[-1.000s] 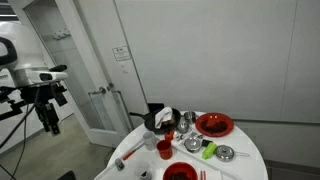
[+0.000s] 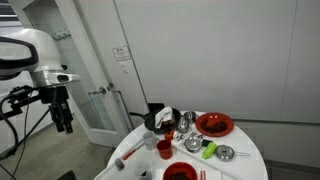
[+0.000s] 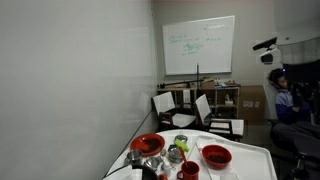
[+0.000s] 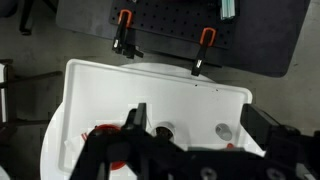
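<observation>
My gripper [image 2: 65, 126] hangs in the air at the left, off the side of the table and away from the dishes. In the wrist view the gripper is open, its dark fingers wide apart and nothing held between them. A white tray [image 4: 165, 88] lies beneath it in that view. On the table are a red plate [image 2: 214, 124], a red bowl [image 2: 180, 173], a red cup [image 2: 164, 150] and a green item [image 2: 209, 150]. The wrist view has a red bowl [image 4: 118, 158] partly hidden behind the gripper.
A metal pan [image 2: 225, 153] and small metal pots [image 2: 193, 143] stand among the dishes. A dark pan [image 2: 172, 128] sits at the back. The tray's upper part is bare. A person [image 3: 287, 98] sits at the far right in exterior view 2; chairs and shelves stand behind.
Over the last second my arm has shifted slightly right and down in exterior view 1. The dishes on the table look unchanged.
</observation>
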